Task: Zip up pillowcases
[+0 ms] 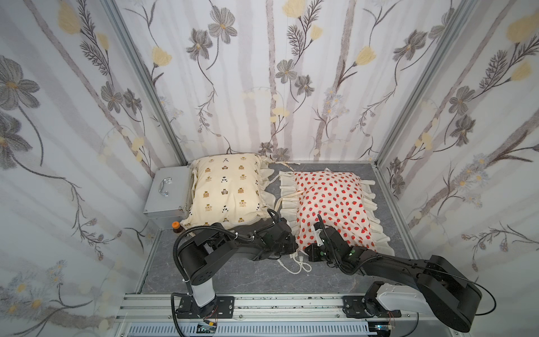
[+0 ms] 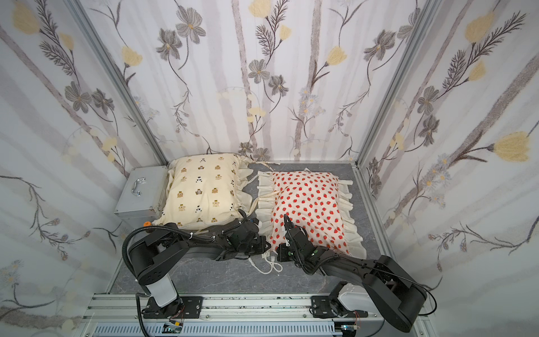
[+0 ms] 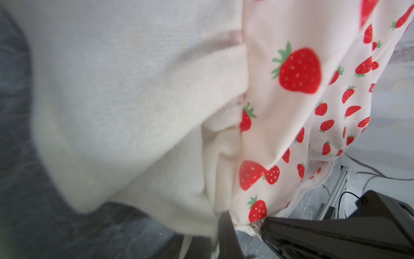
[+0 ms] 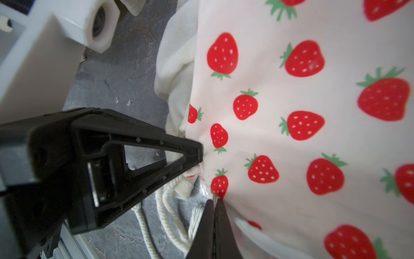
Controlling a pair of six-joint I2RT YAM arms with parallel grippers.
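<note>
The strawberry-print pillowcase (image 1: pixel 331 196) lies on the grey table, its white frill (image 3: pixel 129 108) along the left side. At its front left corner my left gripper is shut, with cloth folds running in between its fingertips. A short way to the right, my right gripper is shut at the front edge of the same case (image 4: pixel 284 99). Whether it pinches cloth or a zip pull is too small to tell. The zip itself does not show clearly. A second pillowcase, cream with small bears (image 1: pixel 224 188), lies to the left.
White cords (image 4: pixel 168 211) hang loosely in front of the corner between both grippers. At the left stand a silver box (image 1: pixel 168 191) and an orange-capped bottle (image 1: pixel 177 227). Bare table (image 1: pixel 235 278) stretches along the front. Patterned walls close in the back and sides.
</note>
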